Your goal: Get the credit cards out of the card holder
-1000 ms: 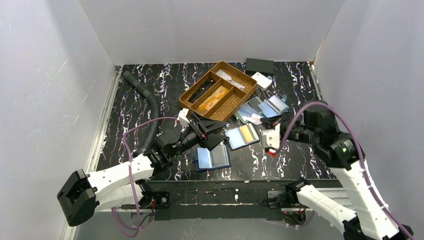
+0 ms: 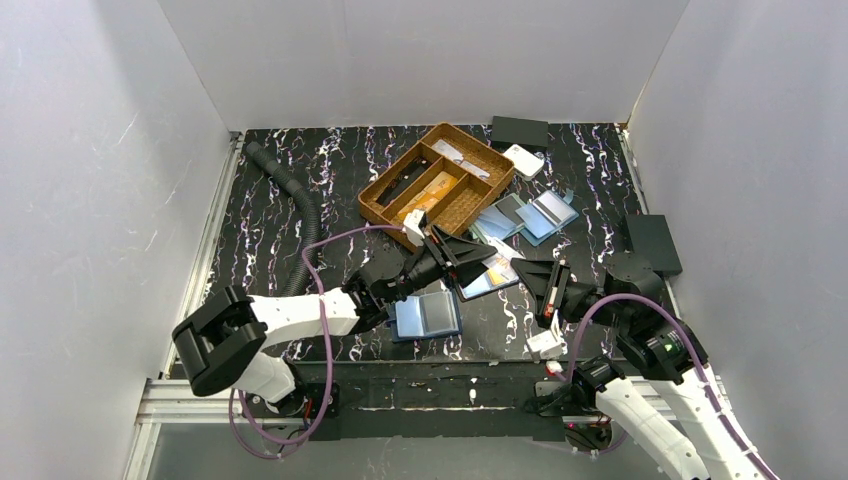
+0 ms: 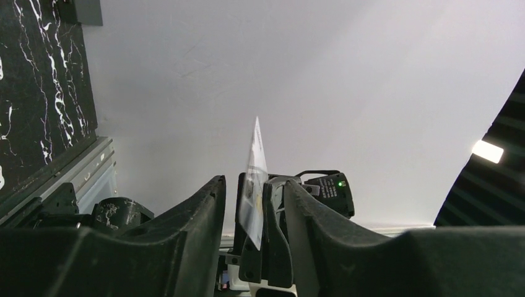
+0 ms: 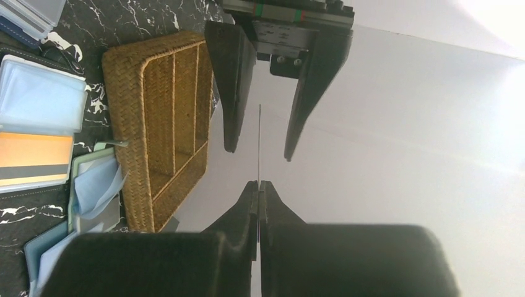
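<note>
A thin pale card (image 2: 500, 256) is gripped by my right gripper (image 2: 515, 263), raised above the open card holders at mid-table. In the right wrist view it shows edge-on as a thin line (image 4: 259, 142), rising from the shut fingers. My left gripper (image 2: 470, 265) faces it, part open; in the left wrist view the card (image 3: 254, 198) stands between or just beyond its two fingers, with no visible contact on both sides. Several card holders with cards (image 4: 40, 93) lie below, among them a blue one (image 2: 425, 315) near the front.
A wicker tray (image 2: 470, 210) with compartments sits at the back middle. A black box (image 2: 518, 131), a white rounded item (image 2: 523, 160) and a dark block (image 2: 652, 245) lie at the back and right. A corrugated hose (image 2: 290, 185) runs along the left.
My left gripper has moved right toward the card. The right gripper has moved toward the middle and front, turning and raising the card to face the left one.
</note>
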